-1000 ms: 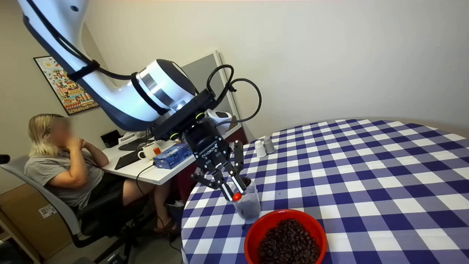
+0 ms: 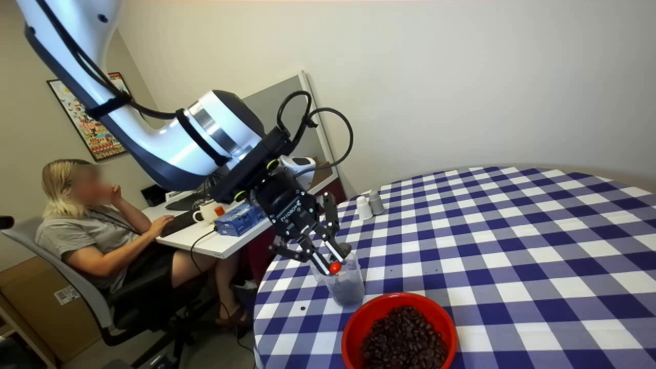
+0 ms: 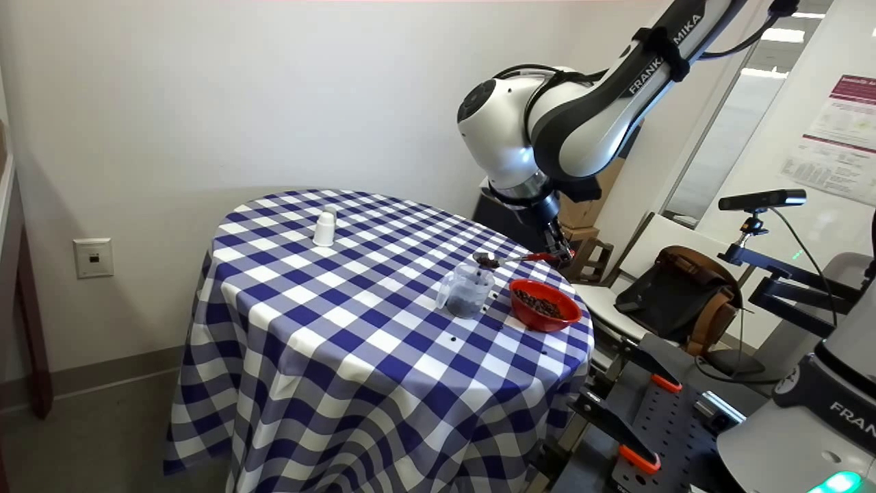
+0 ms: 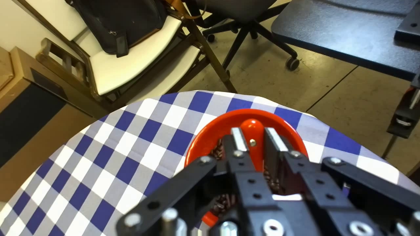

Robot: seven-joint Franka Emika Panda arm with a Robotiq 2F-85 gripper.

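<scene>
My gripper [image 2: 332, 261] is shut on the red handle of a spoon, whose rounded end [image 4: 252, 129] pokes out between the fingers in the wrist view. In exterior view 2 the spoon's handle [image 3: 534, 257] runs left from the gripper, and its dark scoop [image 3: 486, 261] carries dark beans above the clear pitcher [image 3: 466, 297]. The pitcher stands upright on the checked cloth, with dark contents showing low through its wall. Close beside it is a red bowl [image 2: 450, 320] of dark beans [image 2: 404, 341]. From the wrist, the bowl [image 4: 232, 114] appears behind the fingers.
A few dark specks lie on the cloth, one left of the pitcher [image 2: 302, 308]. Two shakers [image 2: 370, 206] stand farther back. Most of the checked table [image 2: 523, 258] is clear. A person sits at a desk [image 2: 212, 246] beyond the table's left edge.
The arm has shifted slightly left, and the spoon's red end is a little higher. A dark speck now shows farther left on the cloth. The pitcher and bowl have stayed put.
</scene>
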